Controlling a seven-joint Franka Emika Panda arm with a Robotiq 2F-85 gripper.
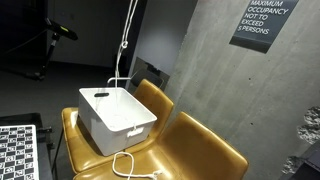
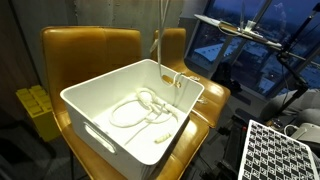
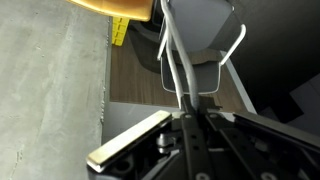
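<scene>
A white rope hangs from above the top edge of exterior view 1 toward the white bin. In exterior view 2 the hanging rope drops to the bin, where a loose coil of white rope lies on the floor of it. Some rope also passes over the bin's far right rim. The wrist view has my gripper shut, with the doubled rope running out from its fingertips. Neither exterior view includes the gripper.
The bin stands on tan chairs; a white cord with a knotted end lies on the seat beside it. A black-and-white patterned board is at the lower right of exterior view 2. A concrete wall rises behind the chairs.
</scene>
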